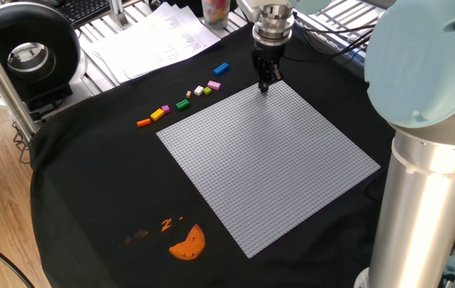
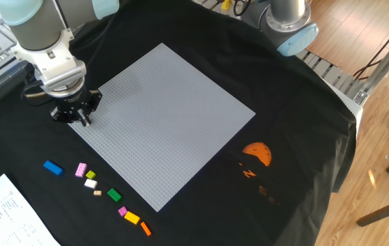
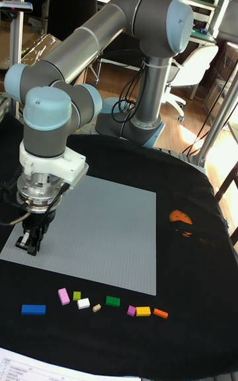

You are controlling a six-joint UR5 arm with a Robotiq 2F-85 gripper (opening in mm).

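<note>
My gripper [image 2: 85,123] points down over one corner of the grey studded baseplate [image 2: 170,126], its dark fingers low and close to the surface. In exterior view 3 the same gripper [image 3: 30,247] is at the plate's near left. The fingertips look close together, but how far apart they stand is too small to make out, and no brick shows clearly between them. Off the plate, loose bricks lie in a scattered row on the black cloth: blue [image 2: 53,167], pink [image 2: 81,169], lime [image 2: 90,175], white [image 2: 90,183], tan [image 2: 97,193], green [image 2: 114,195], purple [image 2: 122,211], yellow [image 2: 132,217] and orange [image 2: 145,229].
The baseplate's visible surface is bare. An orange print [image 1: 187,242] marks the cloth beyond the plate's other side. Printed sheets [image 1: 151,40] lie behind the bricks, past the cloth edge. The arm's column [image 1: 419,216] stands on the opposite side.
</note>
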